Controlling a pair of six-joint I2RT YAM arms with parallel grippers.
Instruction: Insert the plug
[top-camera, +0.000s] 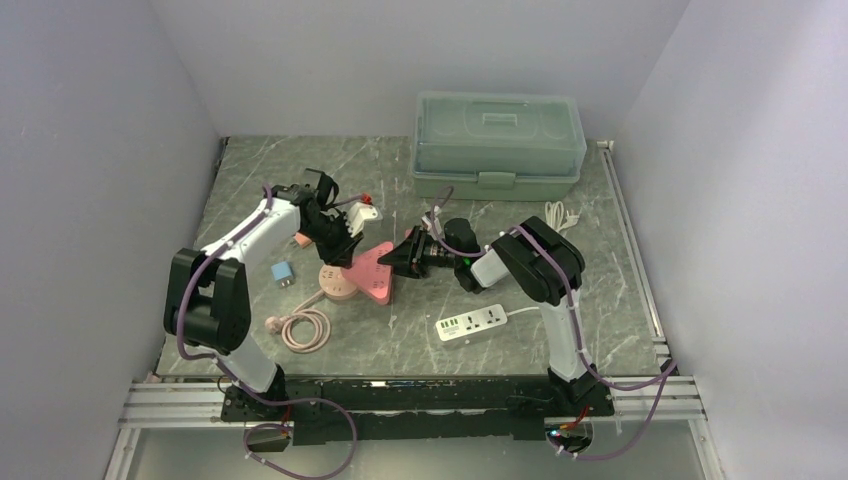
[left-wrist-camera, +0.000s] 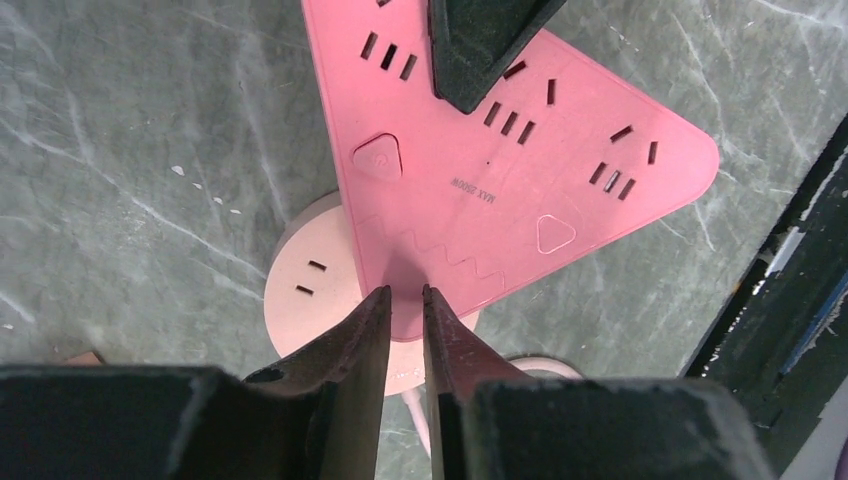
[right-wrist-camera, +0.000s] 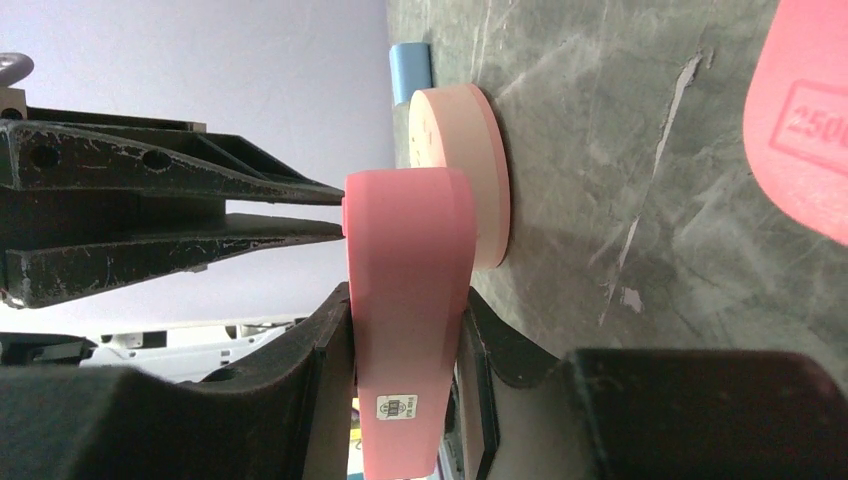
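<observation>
A pink triangular power strip (left-wrist-camera: 440, 215) with slots on its top overlaps a round beige power strip (left-wrist-camera: 315, 280). My right gripper is shut on the triangular strip, a finger on each side. Over one corner of that strip hangs my left gripper, its fingers narrowly open; no plug shows between them. In the right wrist view the left fingers (right-wrist-camera: 270, 190) reach the strip's edge; contact is hard to judge. A blue plug adapter (top-camera: 283, 273) lies left of the round strip. The beige plug (top-camera: 273, 324) ends a coiled cord.
A white power strip (top-camera: 472, 322) lies at the front right. The green lidded box (top-camera: 497, 180) stands at the back, with a white cable (top-camera: 558, 215) by its right side. Part of an orange block (top-camera: 302, 240) shows beside the left arm. The front middle is clear.
</observation>
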